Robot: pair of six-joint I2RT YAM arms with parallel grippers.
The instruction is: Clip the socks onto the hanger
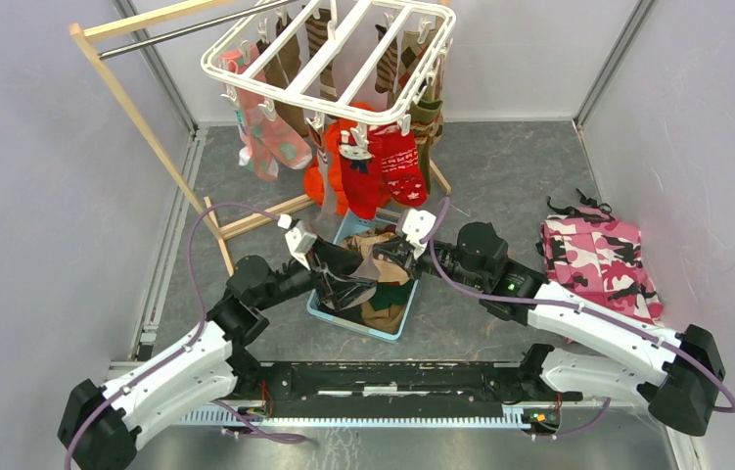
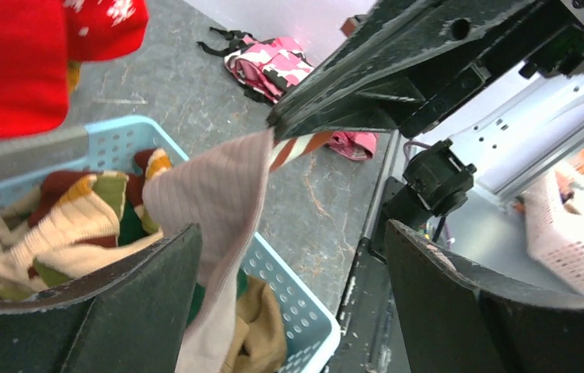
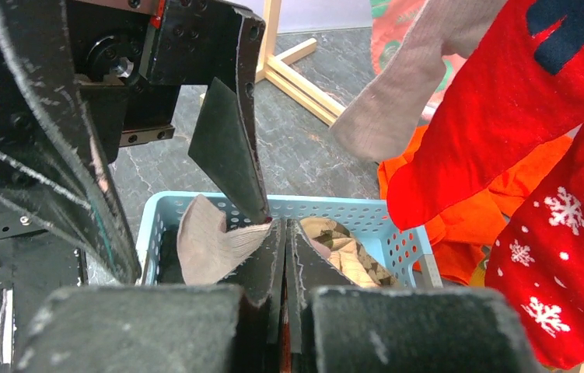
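Observation:
A beige-pink sock [image 2: 215,194] hangs by its edge from my right gripper, which is shut on it above the blue basket [image 1: 394,336]. My left gripper stands open, one finger [image 2: 129,299] beside the sock and the other finger [image 2: 452,295] well to the right. From the right wrist view, the sock's loose part [image 3: 209,241] lies close to the left gripper's fingers [image 3: 230,148]; contact cannot be made out. The white hanger [image 1: 295,96] carries several clipped socks, including a red sock [image 1: 360,176] and a pink sock [image 1: 263,137] at the front.
More socks [image 1: 380,318] lie in the basket. A red snowflake sock [image 3: 541,272] and a grey-beige sock [image 3: 397,101] hang close by the right gripper. The wooden stand [image 1: 148,132] is at left, a pink camouflage bag [image 1: 598,262] at right. Grey floor between bag and basket is clear.

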